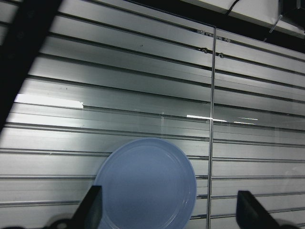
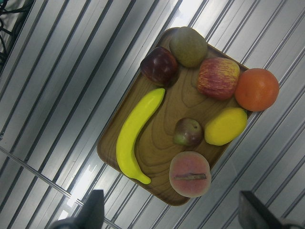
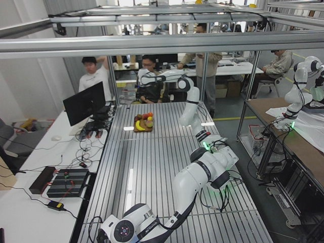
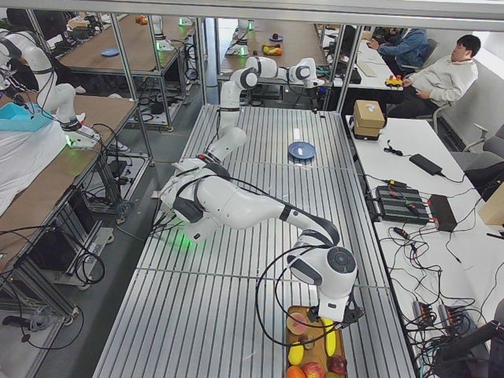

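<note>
A blue plate (image 4: 302, 150) lies on the slatted metal table (image 4: 189, 315); in the left wrist view (image 1: 145, 181) it sits below my left gripper, whose fingers show at the bottom edge, apart with nothing between them. A wooden tray (image 2: 159, 129) holds a banana (image 2: 133, 133), a lemon (image 2: 224, 125), an orange (image 2: 255, 90), a red-yellow apple (image 2: 217, 76), a dark red apple (image 2: 159, 67), a halved-peach-like fruit (image 2: 189, 176) and several other fruits. My right gripper is over the tray, open, with nothing between its fingers.
The middle of the metal table is clear. A white side table (image 3: 30, 212) with a monitor (image 3: 83, 104), electronic boxes and cables runs along one long side. Frame posts and rails surround the workspace. People sit or stand beyond the table's end.
</note>
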